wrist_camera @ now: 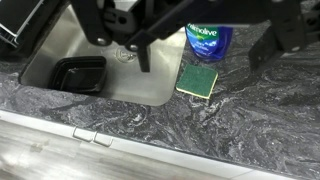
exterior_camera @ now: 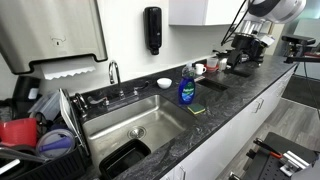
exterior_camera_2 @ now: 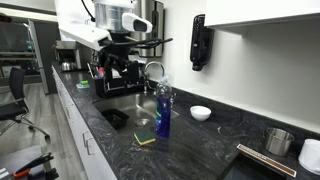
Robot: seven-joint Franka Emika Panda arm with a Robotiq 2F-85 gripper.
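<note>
My gripper is open, its fingers spread wide with nothing between them. It hangs high above the dark counter, as exterior view 2 shows from the side. Below it in the wrist view lies a green and yellow sponge [wrist_camera: 197,81], flat on the counter beside the sink. A blue dish soap bottle [wrist_camera: 208,40] is partly cut off at the back; in exterior view 1 the bottle [exterior_camera: 187,86] stands upright near the sponge [exterior_camera: 198,109]. The steel sink [exterior_camera: 100,124] holds a black tub [exterior_camera: 124,156].
A white bowl [exterior_camera_2: 200,112] sits behind the bottle. A metal pot [exterior_camera_2: 278,141] stands farther along the counter. Beyond the sink is a full dish rack [exterior_camera: 62,140]. An upper cabinet [exterior_camera: 198,10] overhangs the back. Counter around the sponge is mostly clear.
</note>
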